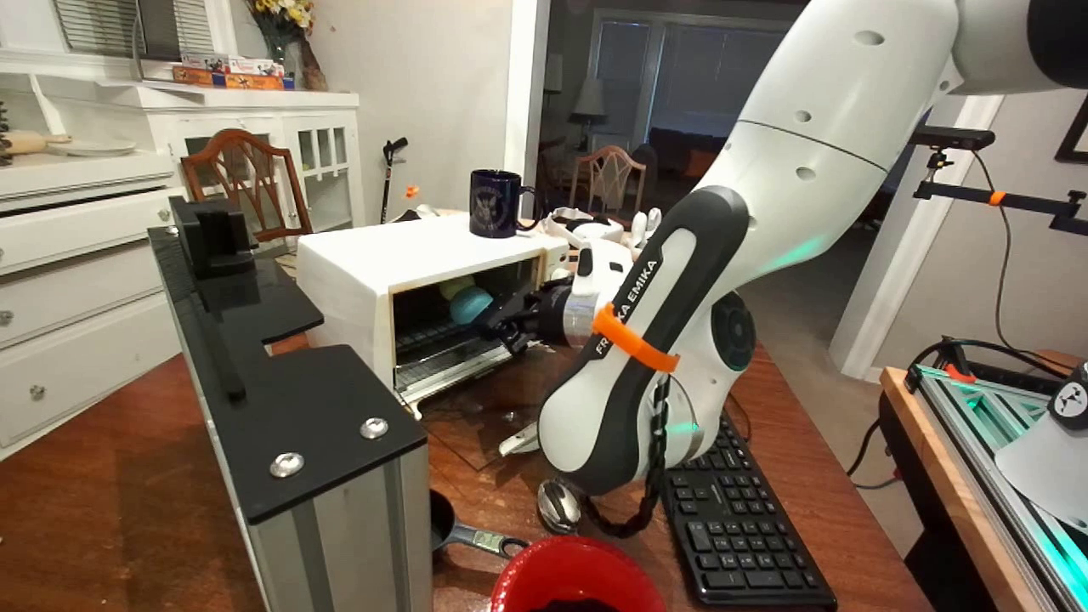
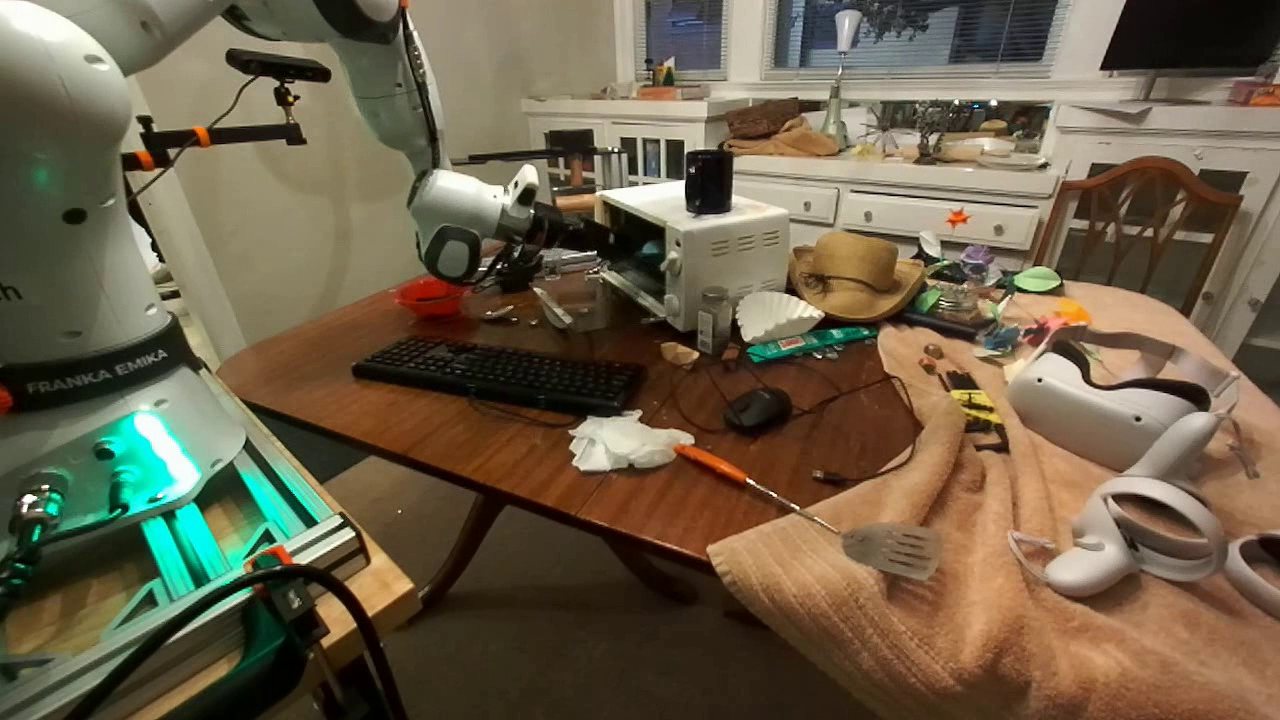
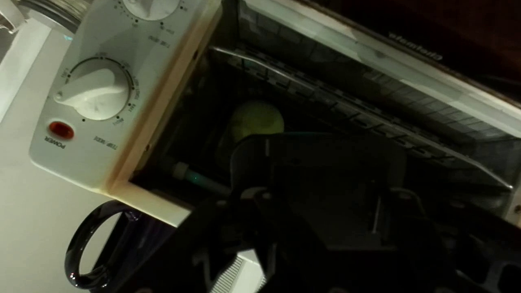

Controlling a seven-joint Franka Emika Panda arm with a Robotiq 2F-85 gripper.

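A white toaster oven stands with its door down. At its opening, my gripper is shut on a rounded blue object, which looks like a cup or bowl. In the wrist view this dark, wide object fills the space before my fingers and is too dim for its exact shape. Behind it, inside the oven, sits a round yellow-green thing. The fingers' contact with the blue object is lost in shadow.
A dark mug stands on the oven top. The lowered door and wire rack lie close below the gripper. A red bowl, a keyboard and a dark-handled utensil occupy the table nearby.
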